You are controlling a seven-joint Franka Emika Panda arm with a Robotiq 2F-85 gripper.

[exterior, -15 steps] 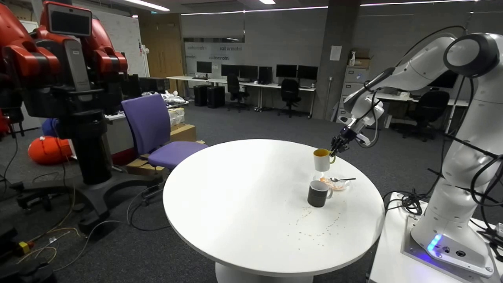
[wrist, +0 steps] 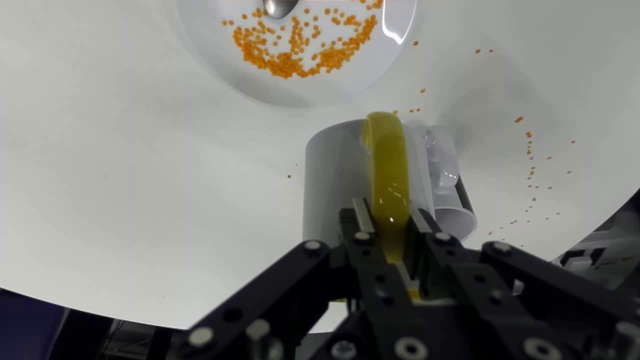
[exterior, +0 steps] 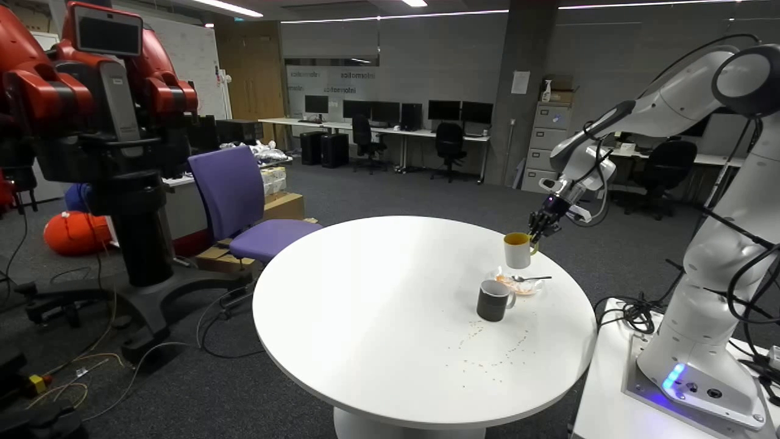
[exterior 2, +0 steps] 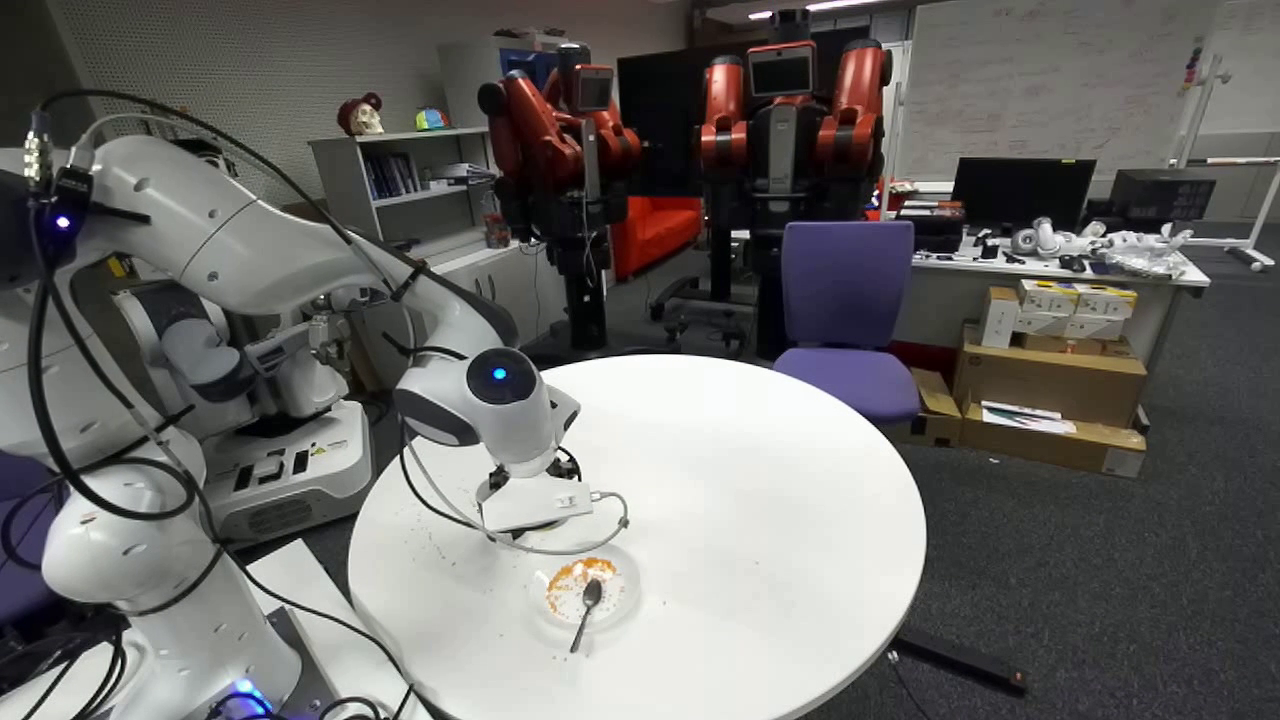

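A white mug (exterior: pixel 517 255) with a yellow inside hangs upright above the table in exterior view 1. My gripper (exterior: pixel 535 231) holds it from the side. In the wrist view the fingers (wrist: pixel 363 217) are closed on either side of its yellow handle (wrist: pixel 385 159). Below it stands a dark grey mug (exterior: pixel 491 302), with a pale handle and rim (wrist: pixel 454 223). A clear plate (exterior 2: pixel 624 604) bears orange grains (wrist: pixel 288 63) and a spoon (exterior 2: pixel 589 600). My robot hand hides the mugs in exterior view 2.
Orange grains (wrist: pixel 531 171) lie scattered on the round white table (exterior: pixel 380 307). Its left and middle part is bare. A purple chair (exterior: pixel 270 238) stands by the table's far-left edge.
The arm has moved rightward in exterior view 1, carrying the white mug with it. The grey mug, plate and spoon stay in the same places.
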